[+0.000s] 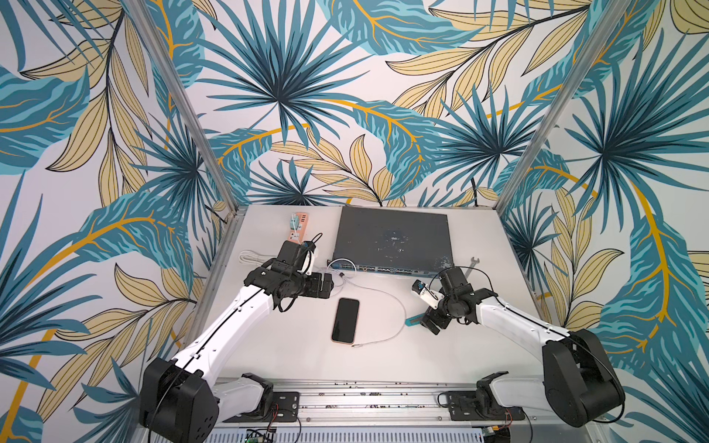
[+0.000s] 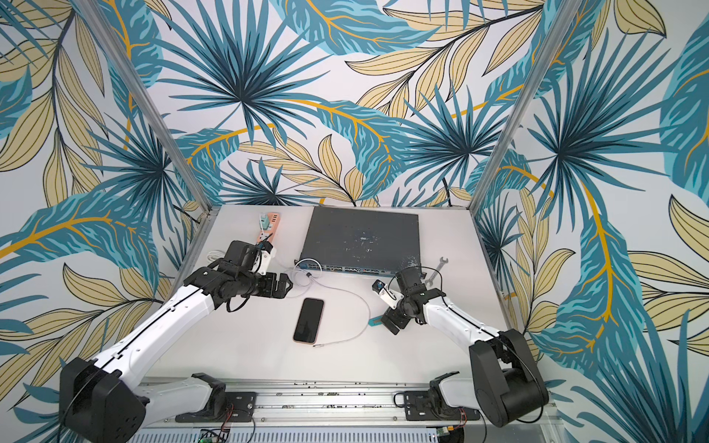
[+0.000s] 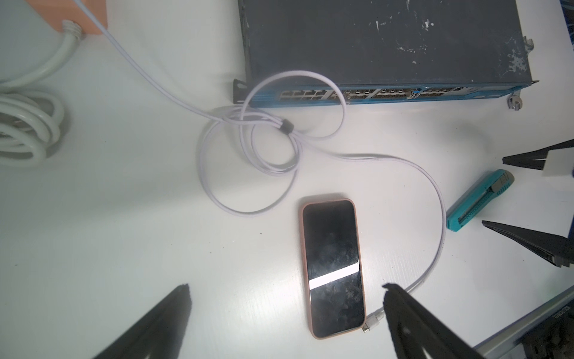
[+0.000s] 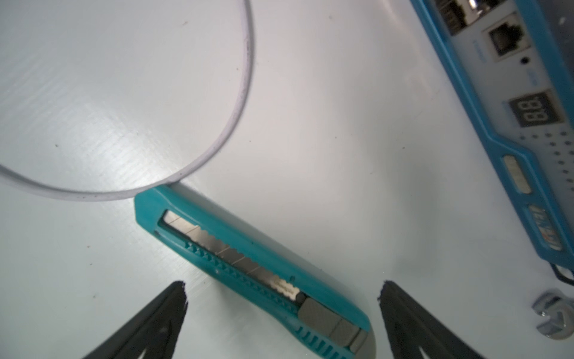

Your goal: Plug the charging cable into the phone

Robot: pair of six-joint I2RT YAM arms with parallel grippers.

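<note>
The phone, dark-screened in a pinkish case, lies flat on the table between the two arms. A white charging cable curves around its right side, and the metal plug rests on the table beside the phone's lower right corner, outside the phone. My left gripper is open and empty, up and to the left of the phone. Over the teal utility knife hangs my right gripper, also open; the knife shows between its fingers, lying on the table.
A dark network switch fills the back middle. The cable's bundled coil lies in front of it. An orange power strip stands back left, a wrench back right. The table's front is clear.
</note>
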